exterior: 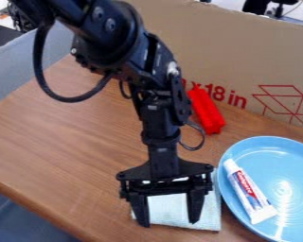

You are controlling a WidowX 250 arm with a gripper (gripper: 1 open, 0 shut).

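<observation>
My black gripper (169,203) is low over a folded white cloth (203,219) at the front of the wooden table (53,132), its fingers apart and pointing down onto or just above the cloth. Whether anything is between the fingertips is hard to tell. To the right, a blue plate (287,184) holds a white toothpaste tube (246,189).
A red object (206,110) lies behind the arm, in front of a cardboard box wall (256,66). The left part of the tabletop is clear, bordered by a grey edge (22,76).
</observation>
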